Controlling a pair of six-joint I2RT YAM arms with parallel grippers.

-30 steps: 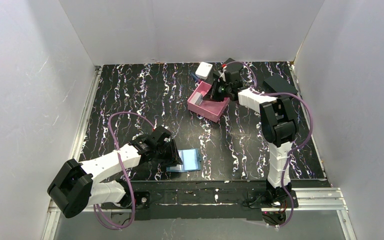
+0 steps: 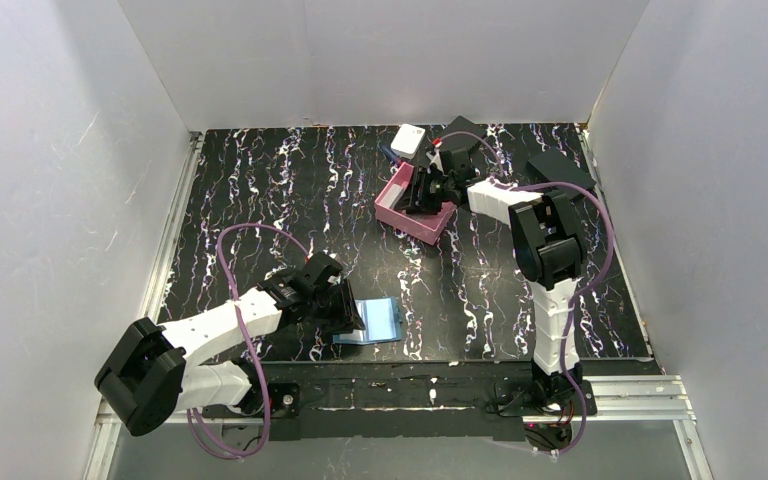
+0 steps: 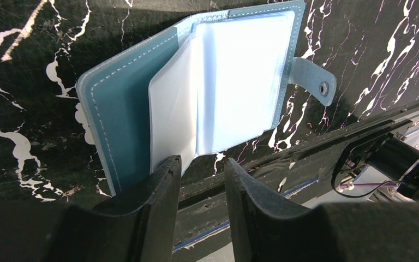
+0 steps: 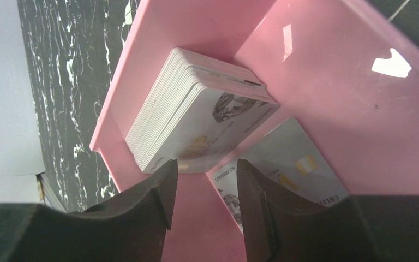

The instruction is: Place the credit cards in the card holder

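Note:
In the left wrist view the blue card holder (image 3: 245,82) lies spread on the table, a clear sleeve page (image 3: 173,109) standing up from it. My left gripper is over its near edge, fingers apart; the page's lower corner reaches the left finger (image 3: 166,180). A pink box (image 4: 327,49) holds a leaning stack of cards (image 4: 213,123) against its wall and a loose card (image 4: 300,158) flat on its floor. My right gripper is open just over the cards, pink showing between its fingertips. One finger overlaps the loose card in the right wrist view.
Behind the pink box are a white box (image 2: 408,140) and a dark block (image 2: 463,132). Another dark block (image 2: 560,171) lies at the back right. The marble table (image 2: 270,190) is clear at the back left and between box and holder.
My right gripper has shifted a little to the left over the pink box and now covers more of the cards from above. The left arm and the card holder have stayed put.

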